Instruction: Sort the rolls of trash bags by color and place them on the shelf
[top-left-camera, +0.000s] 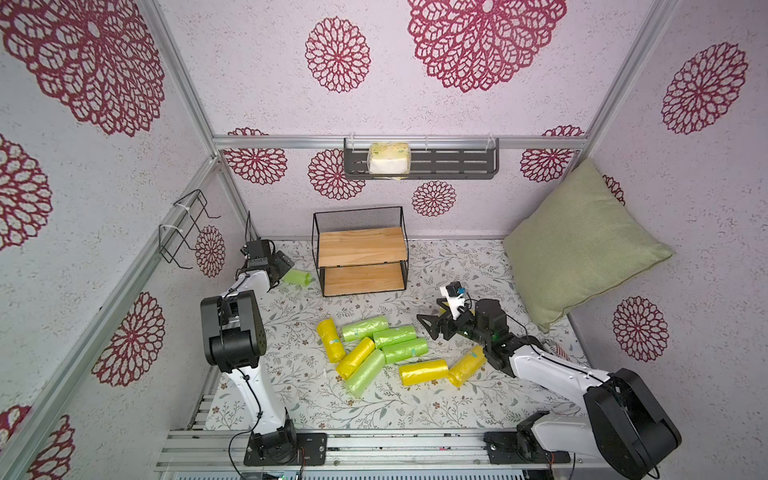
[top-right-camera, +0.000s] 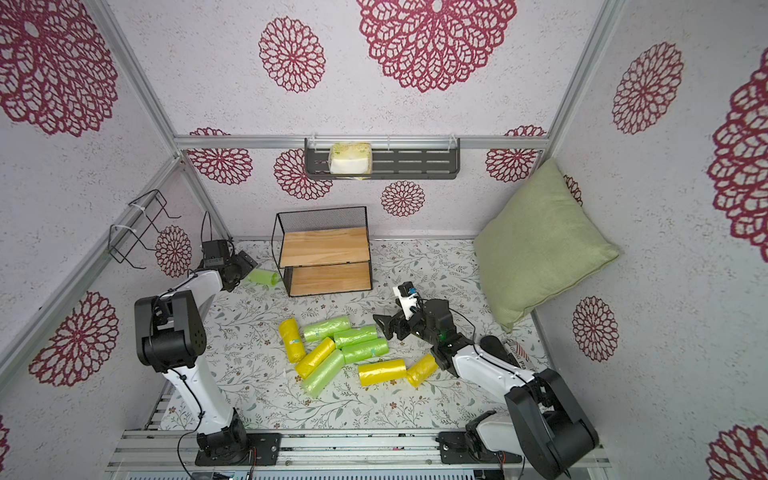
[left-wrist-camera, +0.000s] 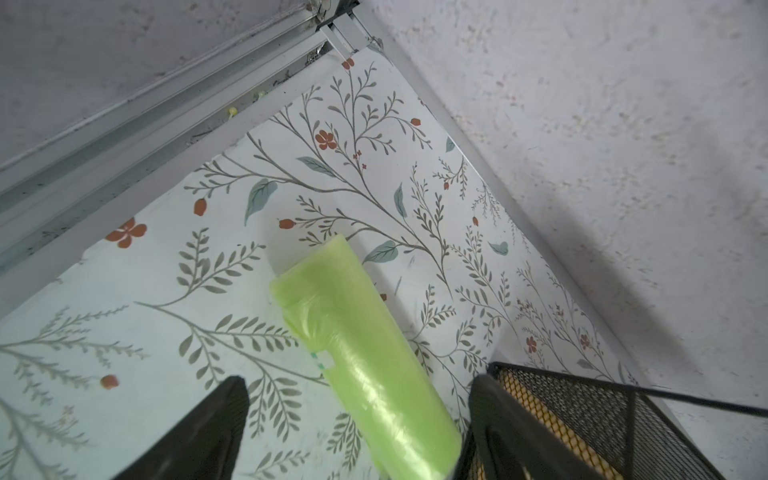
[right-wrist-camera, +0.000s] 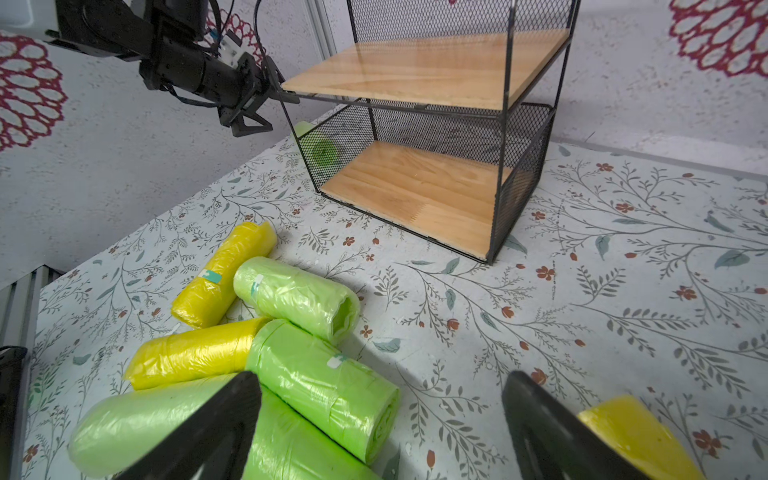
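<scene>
One green roll (left-wrist-camera: 364, 352) lies on the floor against the left outer side of the two-tier shelf (top-left-camera: 361, 246). My left gripper hangs above that roll, fingers spread apart and nothing held. Both wooden tiers of the shelf are bare. In front of it lie several green rolls (top-left-camera: 393, 335) and yellow rolls (top-left-camera: 331, 341), mixed together. Over the right part of the floor my right gripper is open and empty. A yellow roll (right-wrist-camera: 636, 436) is partly hidden behind its right finger.
A large green cushion (top-left-camera: 584, 244) leans on the right wall. A rack (top-left-camera: 448, 162) with a wrapped package (top-left-camera: 389, 158) is mounted on the back wall. A wire holder (top-left-camera: 182, 232) juts from the left wall. Floor right of the shelf is clear.
</scene>
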